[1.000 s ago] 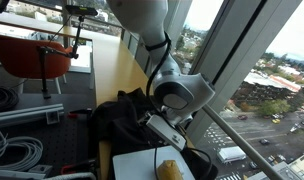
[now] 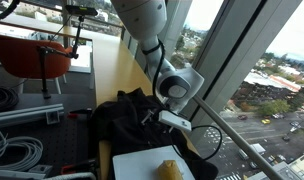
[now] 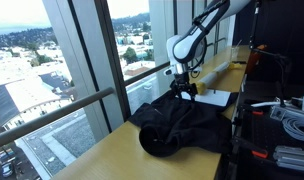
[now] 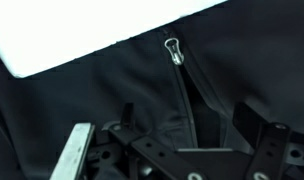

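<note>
A black jacket (image 2: 127, 120) lies bunched on the wooden table, also filling most of the wrist view. Its silver zipper pull (image 4: 174, 50) sits at the top of a zipper line that runs down the dark cloth (image 4: 107, 75). My gripper hangs over this cloth with its fingers wide apart and nothing between them, the pull lying ahead of the gap. From the second exterior view, the arm (image 3: 182, 50) reaches down to the far part of the jacket (image 3: 182, 125). Whether the fingertips touch the fabric cannot be told.
A white board (image 2: 137, 163) bearing a yellow-tan object (image 2: 170, 171) lies beside the jacket. Windows with a metal rail (image 3: 67, 113) border one side of the table. Cables (image 2: 22, 152) and dark equipment stand on the other. Bare tabletop (image 3: 112, 155) shows near the second camera.
My arm has shifted back from the white board, farther over the jacket. The yellow-tan object and the board look unmoved.
</note>
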